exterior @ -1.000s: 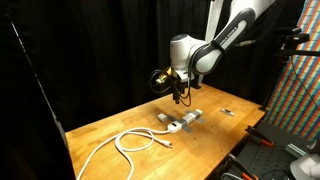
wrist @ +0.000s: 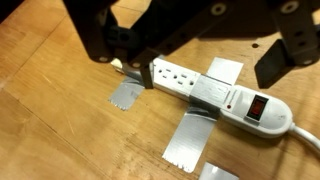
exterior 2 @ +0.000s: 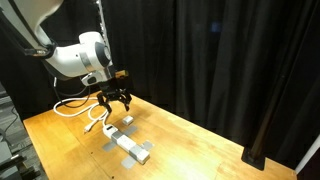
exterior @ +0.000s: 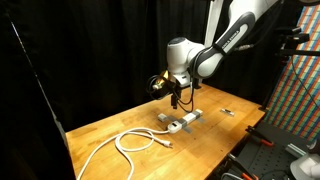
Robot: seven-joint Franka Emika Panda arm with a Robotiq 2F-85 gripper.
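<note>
A white power strip is fixed to the wooden table with strips of grey tape. Its red switch and a row of sockets face up. My gripper is above the strip, its black fingers wide apart with nothing between them. From the side, the gripper points down and stays clear of the table. A white cord loops over the table, with a plug lying near the strip's end.
A small white block lies beside the strip. Small items rest farther right on the table. Black curtains stand behind. The table's right part is otherwise bare in the second exterior view.
The arm has shifted slightly left and a little lower in the first exterior view. The strip, cord and plug have not moved.
</note>
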